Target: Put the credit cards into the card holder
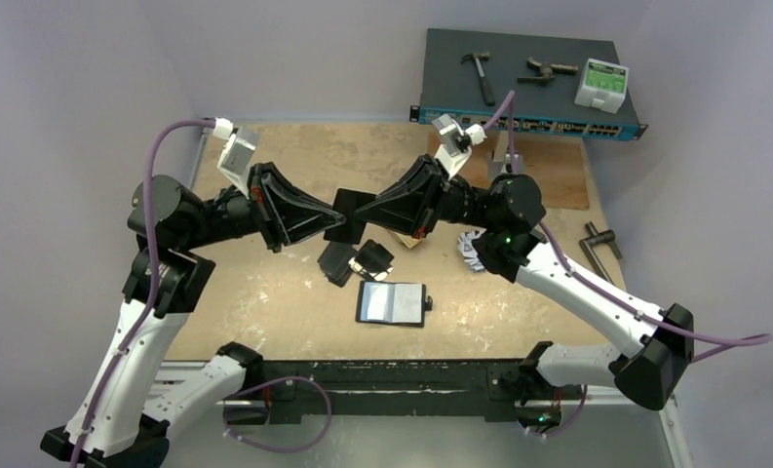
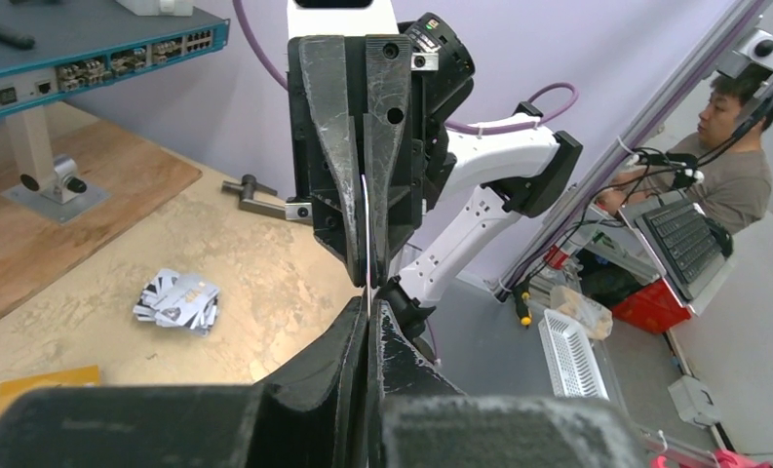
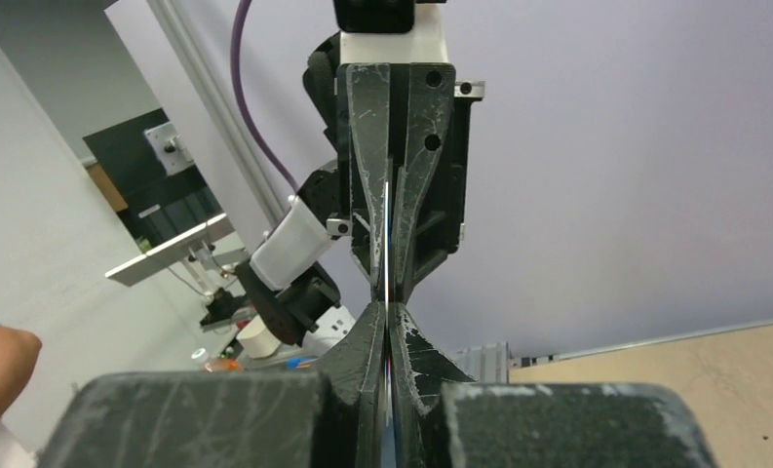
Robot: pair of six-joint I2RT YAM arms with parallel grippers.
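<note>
A thin black card (image 1: 346, 232) hangs above the table in the top view, pinched at both sides. My left gripper (image 1: 341, 220) is shut on its left part, and my right gripper (image 1: 359, 213) is shut on its right part. Edge-on, the card (image 2: 367, 219) shows as a fine pale line between the right fingers in the left wrist view. On the table below lies an open booklet-like holder (image 1: 390, 303) with clear pockets. A pile of loose cards (image 1: 469, 252) rests to the right, also visible as fanned cards (image 2: 179, 300) in the left wrist view.
Two dark wallet-like items (image 1: 336, 262) lie behind the open holder. A yellow-orange item (image 2: 46, 383) sits partly under the arms. Farther back, a rack unit (image 1: 519, 73) carries hammers and a white box (image 1: 602, 86). The table's front left is clear.
</note>
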